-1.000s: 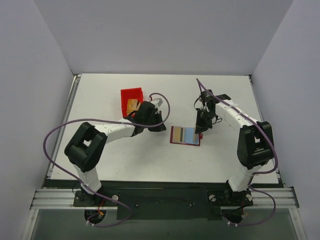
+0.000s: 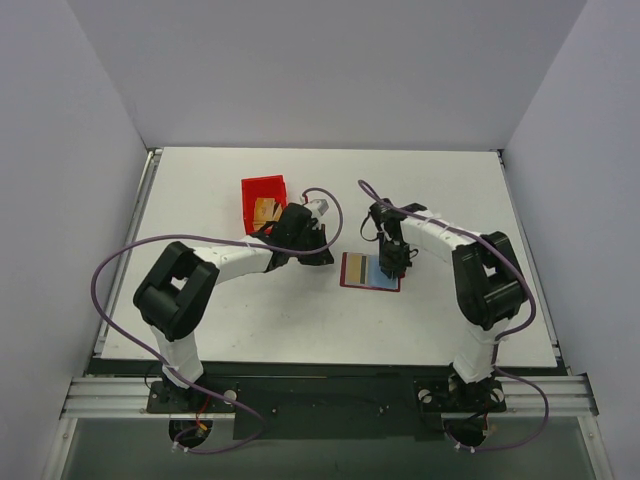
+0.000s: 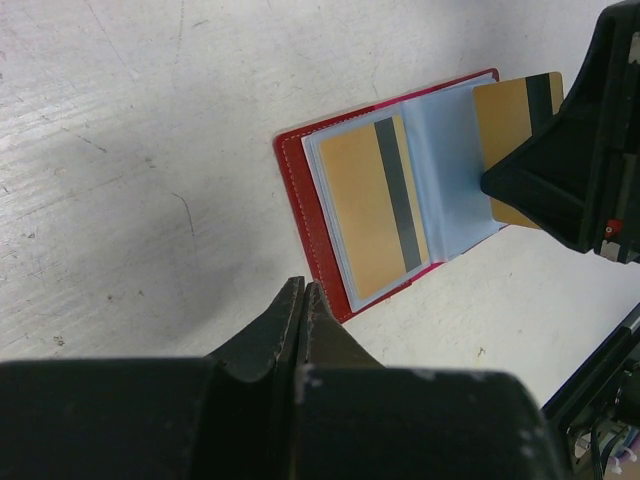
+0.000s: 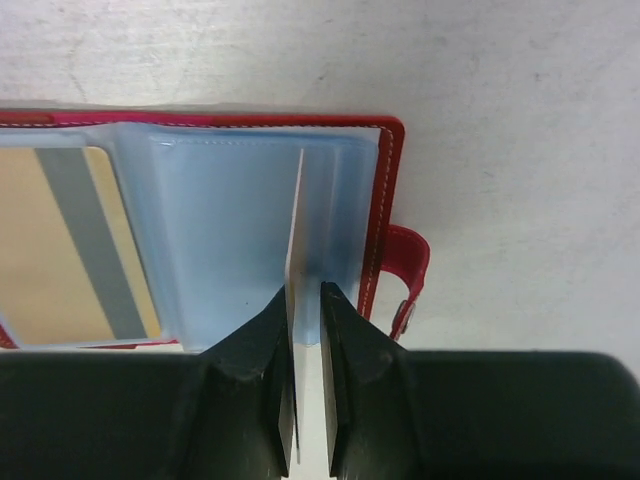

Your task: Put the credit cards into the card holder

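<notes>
The red card holder point(image 2: 371, 284) lies open on the table, with pale clear sleeves. A gold card with a dark stripe point(image 3: 362, 205) sits in its left sleeve. Over the right-hand sleeve point(image 4: 230, 220) stands another gold card, edge-on as a thin line in the right wrist view. My right gripper is shut on this card, which slants across the sleeve; whether its lower edge is inside the pocket I cannot tell. Left of the holder, my left gripper is shut, nothing showing between its fingertips.
At the back left, a red box point(image 2: 265, 183) contains gold cards point(image 2: 264, 210), partly hidden by my left arm. A red strap point(image 4: 405, 262) sticks out from the holder's right edge. The front of the table is bare.
My right arm has swung left, bringing its gripper and card from the holder's right edge to over the right-hand sleeve. My left arm has shifted only slightly; the holder has stayed put.
</notes>
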